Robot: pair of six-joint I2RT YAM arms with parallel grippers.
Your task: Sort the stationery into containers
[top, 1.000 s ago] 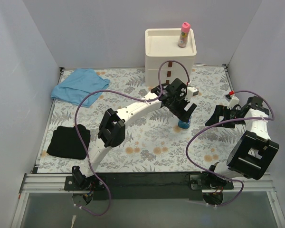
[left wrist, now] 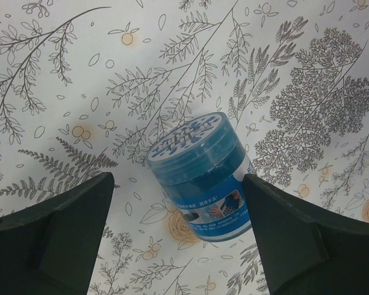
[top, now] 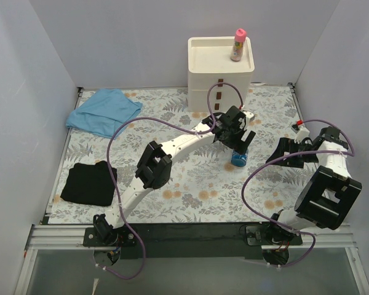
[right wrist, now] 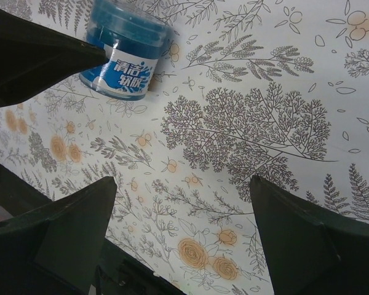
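Observation:
A clear jar (top: 238, 159) with a blue lid and blue label lies on its side on the patterned table, right of the middle. My left gripper (top: 243, 141) is open just above and behind it, partly covering it in the top view. In the left wrist view the jar (left wrist: 202, 178) shows between and beyond the spread fingers, apparently free of them. My right gripper (top: 281, 152) is open over the table's right side with nothing between its fingers. The right wrist view shows the jar (right wrist: 126, 52) at upper left, with a dark left-gripper finger (right wrist: 43, 58) in front of it.
A white drawer cabinet (top: 203, 80) stands at the back, a pink-capped bottle (top: 238, 46) on its top. Crumpled blue cloth (top: 104, 112) lies at the back left, a black mat (top: 89, 184) at the front left. Front middle table is clear.
My left gripper has drawn back slightly toward the rear, leaving more of the jar visible, while its forearm has swung a little rightward. The right arm has stayed still.

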